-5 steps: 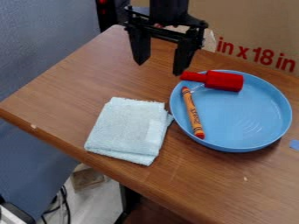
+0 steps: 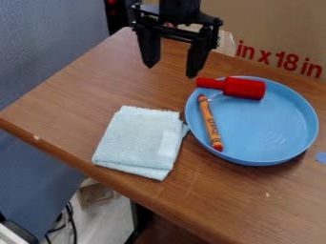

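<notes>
My black gripper (image 2: 171,62) hangs over the back of the wooden table, its two fingers wide apart with nothing between them. Below it to the right, a blue plate (image 2: 265,129) holds a red cylindrical object (image 2: 238,87) with a thin light part reaching into the plate, and an orange crayon (image 2: 211,122) lying lengthwise on the left side. A folded pale blue cloth (image 2: 137,141) lies left of the plate, near the front edge.
The table (image 2: 76,105) is clear at the back left. A cardboard sheet with red print (image 2: 274,43) stands behind it. A small blue piece (image 2: 319,156) lies at the right. Cables hang below the table at lower left.
My gripper has shifted slightly left and upward. The objects on the table have not moved.
</notes>
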